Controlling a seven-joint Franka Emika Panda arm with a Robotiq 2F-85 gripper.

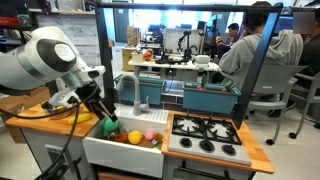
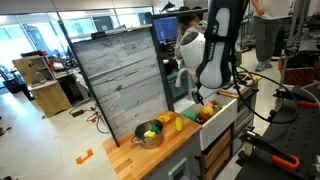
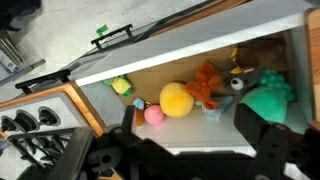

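My gripper is open, its dark fingers spread wide at the bottom of the wrist view with nothing held between them. Beyond the fingers is the white sink, holding several toys. In the wrist view I see a yellow ball, a pink ball, an orange toy and a green toy close to the right finger. A small green-and-yellow piece lies towards the left. From exterior view 1, the arm reaches over the sink's left side and partly hides the counter there.
A metal pot stands on the wooden counter left of the sink, near a yellow item. The stove occupies the right side. A grey faucet rises behind the sink, and black frame posts flank the station.
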